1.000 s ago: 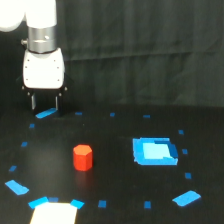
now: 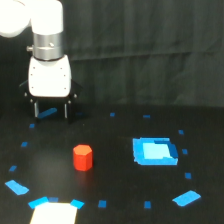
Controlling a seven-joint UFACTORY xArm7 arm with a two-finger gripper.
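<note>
A white robot arm hangs at the upper left, its gripper (image 2: 51, 98) pointing down with the dark fingers apart, above the black table's back left. A red block (image 2: 82, 157) stands on the table left of centre, below and right of the gripper. To the right lies a blue square (image 2: 138, 150) with a pale inner patch (image 2: 156, 150).
Blue tape marks are scattered over the black table (image 2: 115, 190). A pale object (image 2: 53, 214) sits at the near left edge, cut off by the frame. A dark curtain (image 2: 150, 55) forms the background. Much of the table around the block is clear.
The arm and open gripper have moved slightly right. The red block and blue square stay where they were.
</note>
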